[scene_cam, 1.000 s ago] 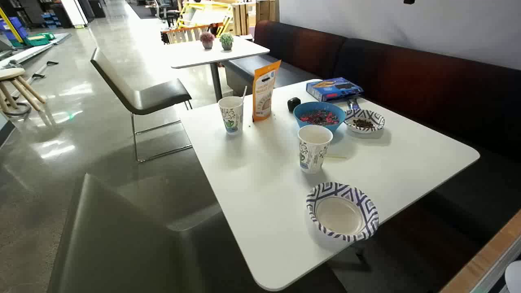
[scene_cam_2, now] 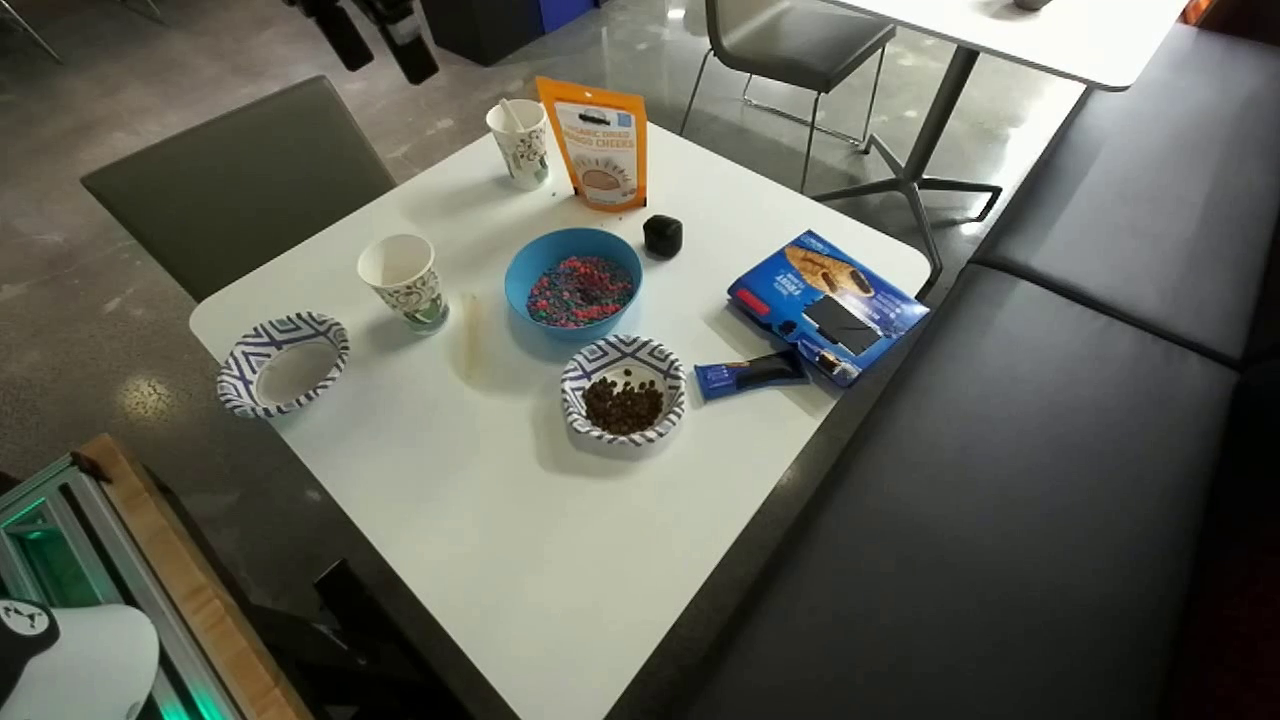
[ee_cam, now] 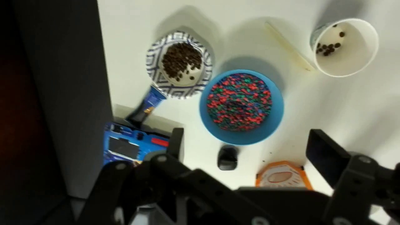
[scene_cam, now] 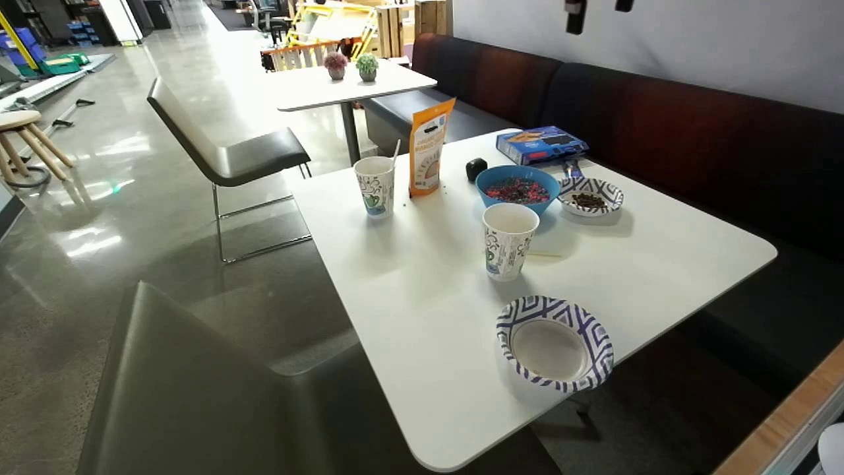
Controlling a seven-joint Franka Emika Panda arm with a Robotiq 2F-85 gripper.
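Observation:
High over the white table, my gripper stands open, its two dark fingers wide apart and nothing between them. Below it in the wrist view is a blue bowl (ee_cam: 278, 120) of small red, green and blue pieces. A patterned paper bowl (ee_cam: 152, 62) with dark beans sits beside it. One white cup (ee_cam: 350, 56) holds a few beans. Another cup (scene_cam_2: 521, 150), with a stick in it, stands by an orange mango pouch (scene_cam_2: 632, 144). The second patterned bowl (scene_cam: 554, 348) looks empty. Only the fingertips show at the top of both exterior views.
A blue box (scene_cam_2: 828, 306) and a blue wrapped bar (scene_cam_2: 750, 374) lie near the bench side (scene_cam_2: 960, 480). There is a small black object (scene_cam_2: 662, 236) behind the blue bowl and a pale stick (scene_cam_2: 471, 340) near the cup. The table's near part (scene_cam_2: 564, 564) is clear.
At the top of exterior view 1, my gripper now reaches lower into view, with both fingertips showing; before, only one small dark tip did. The table objects have not moved.

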